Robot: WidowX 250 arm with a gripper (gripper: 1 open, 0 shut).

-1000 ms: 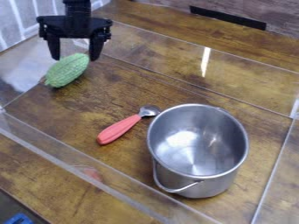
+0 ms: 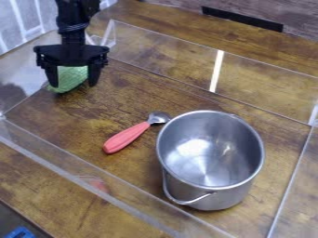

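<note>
My black gripper (image 2: 71,65) is lowered at the upper left, open, with its fingers around a light green, ribbed oblong object (image 2: 66,82), which it partly covers. A stainless steel pot (image 2: 209,167) with a wire handle stands at the lower right. A utensil with a red handle (image 2: 128,137) and a small metal head lies left of the pot.
The wooden table (image 2: 149,56) is bordered by clear plastic walls or panels along the left, bottom and right. The middle and upper part of the table is otherwise clear. A blue item shows at the bottom left corner.
My gripper has come down from above onto the green object, which it now partly hides. The pot and red-handled utensil are unchanged.
</note>
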